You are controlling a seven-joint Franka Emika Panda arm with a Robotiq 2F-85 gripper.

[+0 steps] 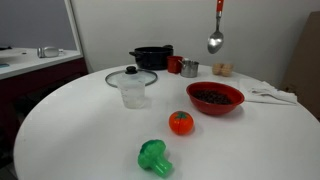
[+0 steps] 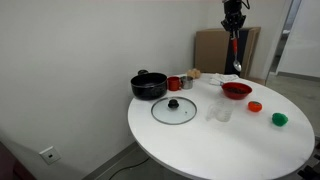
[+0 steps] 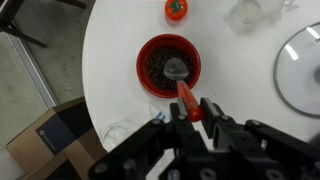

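A spoon [image 1: 215, 42] with a red handle hangs bowl-down in the air above the far right part of the table. In the wrist view my gripper is shut on its red handle [image 3: 186, 98], and the metal bowl of the spoon overlaps a red bowl [image 3: 146, 73] below. That red bowl [image 1: 215, 107] rests on the table and holds small dark pieces [image 1: 210, 96]. Exterior view 2 shows the gripper [image 2: 234, 28] high up, with the spoon [image 2: 237, 66] pointing down over the red bowl [image 2: 237, 94], clearly apart from it.
A tomato [image 1: 181, 123] and green broccoli [image 1: 154, 157] lie in front of the bowl. A clear container [image 1: 132, 94], a glass lid [image 2: 174, 111], a black pot [image 2: 149, 86], a red cup and a metal cup [image 2: 173, 83] stand to the left. A white cloth [image 1: 265, 92] lies behind the bowl.
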